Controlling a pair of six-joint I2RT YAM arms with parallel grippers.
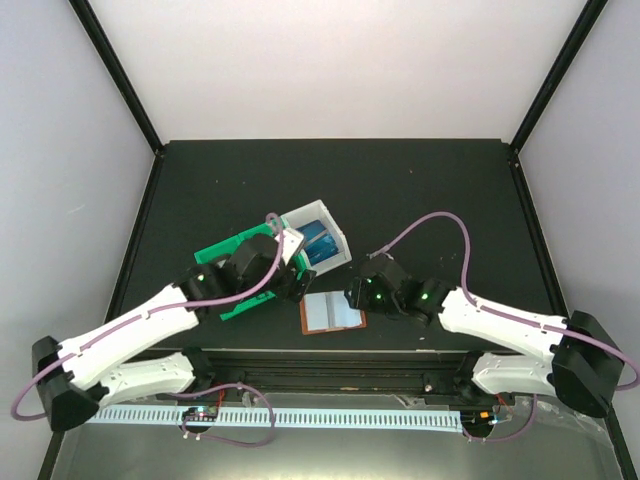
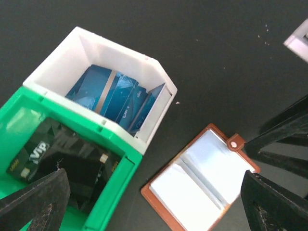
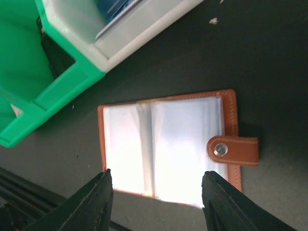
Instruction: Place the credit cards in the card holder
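The card holder (image 3: pixel 180 144), a brown case with clear sleeves and a snap strap, lies open at the front centre. My left gripper is open, above the boxes and holder; in its view the blue cards (image 2: pixel 96 91) sit in the white box and black cards (image 2: pixel 72 159) in the green box. My right gripper stands over the holder, fingers apart, with nothing seen between them.
The white box (image 1: pixel 330 255) and green box (image 1: pixel 215 250) adjoin behind the holder. The dark table (image 1: pixel 420 180) is clear at the back and right.
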